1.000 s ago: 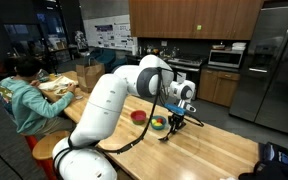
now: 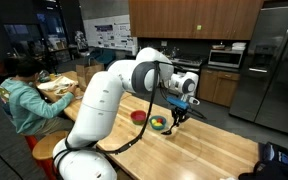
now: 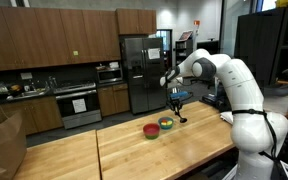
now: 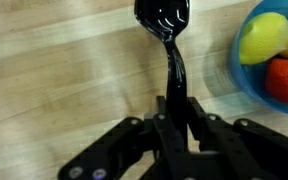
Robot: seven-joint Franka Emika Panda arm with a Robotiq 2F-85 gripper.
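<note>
A black spoon-like utensil (image 4: pixel 174 60) is gripped by its handle in my gripper, its rounded head (image 4: pixel 163 14) reaching to the top of the wrist view. Beneath it lies bare wooden tabletop. To the right in that view stands a blue bowl (image 4: pixel 246 82) containing yellow and red items. In exterior view 1 the gripper (image 2: pixel 173 124) is just right of the blue bowl (image 2: pixel 158 124); the utensil is small and dark there. Exterior view 2 puts the gripper (image 3: pixel 177 112) beside the same bowl (image 3: pixel 165 123). The grip point is partly hidden by the dark fingers.
A red bowl (image 2: pixel 139 117) stands left of the blue one. The wooden table (image 2: pixel 204 150) is mostly clear toward the front and right. Dark objects (image 2: pixel 276 160) occupy its right edge. A person (image 2: pixel 26 105) sits at the left.
The gripper and utensil appear slightly higher in exterior view 1 than about a second ago. The bowls have stayed where they were.
</note>
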